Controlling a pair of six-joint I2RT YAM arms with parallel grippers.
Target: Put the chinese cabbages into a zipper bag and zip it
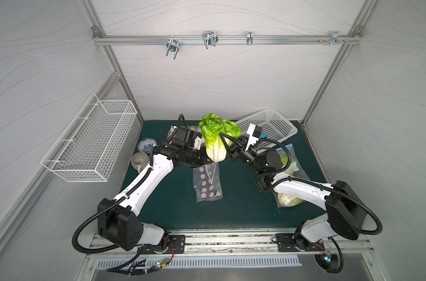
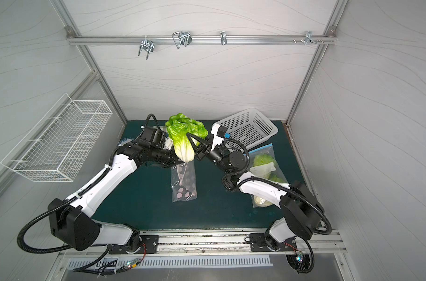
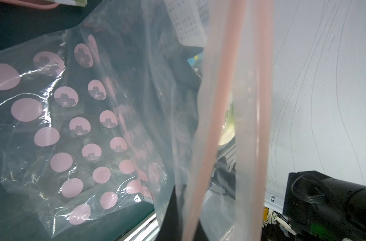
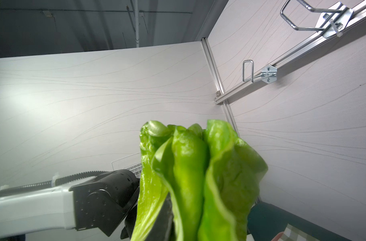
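A green-and-white Chinese cabbage hangs in the air at mid-table, leafy end up, with my right gripper shut on its side. Its leaves fill the lower middle of the right wrist view. A clear zipper bag with pink dots hangs below and left of the cabbage. My left gripper is shut on the bag's upper edge. Up close, the dotted bag and its pink zip strips show, the strips apart at the top. The cabbage's white base is near the bag's mouth; whether it is inside cannot be told.
Another clear bag with cabbages lies at the right. Behind it stands a grey basket. A cup and a blue-patterned bowl sit at the left. The front middle of the table is bare.
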